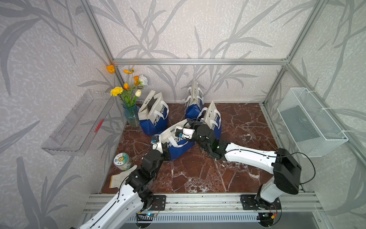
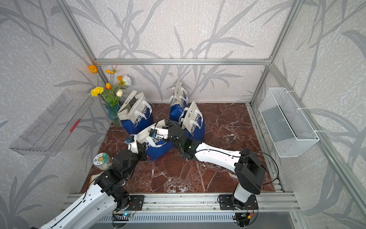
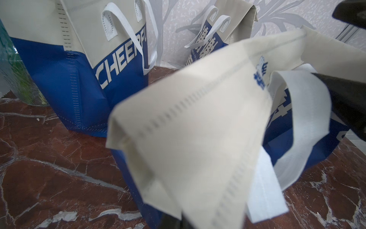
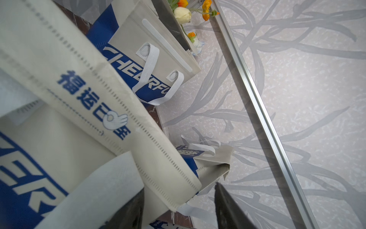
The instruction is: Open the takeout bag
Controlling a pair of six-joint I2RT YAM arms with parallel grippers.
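Note:
A blue and cream takeout bag stands at the middle front, its top folded over. My left gripper is at the bag's left end; in the left wrist view its fingertips are mostly hidden behind the cream fabric, and it looks shut. My right gripper hangs over the bag's right top, open, with the cream rim and a white strap just beyond and beside its fingers; I cannot tell whether they touch.
Three more bags stand behind, with a flower vase at left. A round tin and cloth lie front left. A clear basket and a wire basket hang on the side walls. The right of the table is clear.

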